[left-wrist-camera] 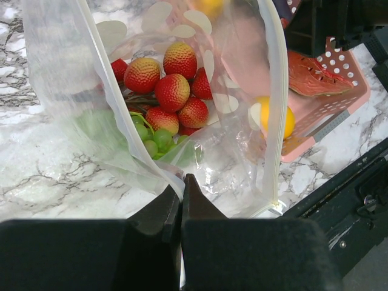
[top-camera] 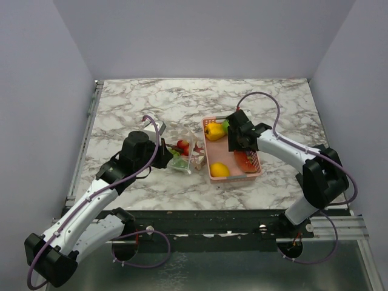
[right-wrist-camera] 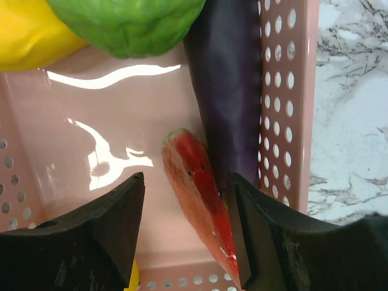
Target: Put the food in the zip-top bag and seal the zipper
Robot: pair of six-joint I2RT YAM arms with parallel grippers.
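Observation:
My left gripper is shut on the rim of the clear zip bag, which stands open holding lychees and green grapes. My right gripper hangs open over the pink basket. Beneath it lie a red watermelon slice and a dark eggplant; a green vegetable and a yellow pepper are at the basket's far end. A yellow fruit lies at its near end.
The basket stands just right of the bag on the marble table, which is clear at the back and left.

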